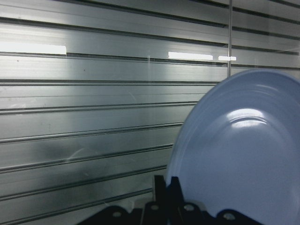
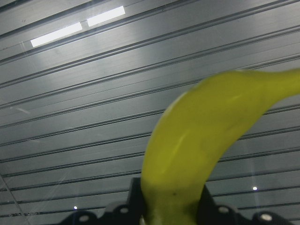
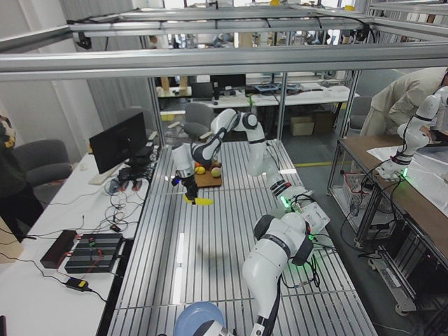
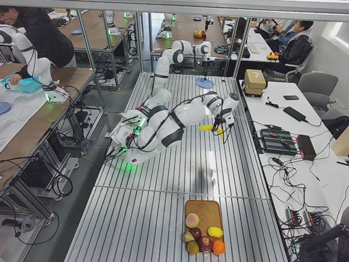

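A yellow banana (image 2: pixel 201 131) fills much of the right wrist view, with my right gripper shut on it; in the camera left view the banana (image 3: pixel 203 201) hangs over the middle of the slatted table. A blue plate (image 1: pixel 239 150) is held in my left gripper, whose fingertips appear at the plate's left rim with the rim pinched between them and look shut. The plate (image 4: pixel 204 83) is at the far end of the table in the camera right view.
A wooden tray (image 4: pixel 202 210) with several fruits sits at the table's other end. The table between banana and tray is mostly bare. Side desks hold cables, black boxes and a monitor (image 3: pixel 117 143).
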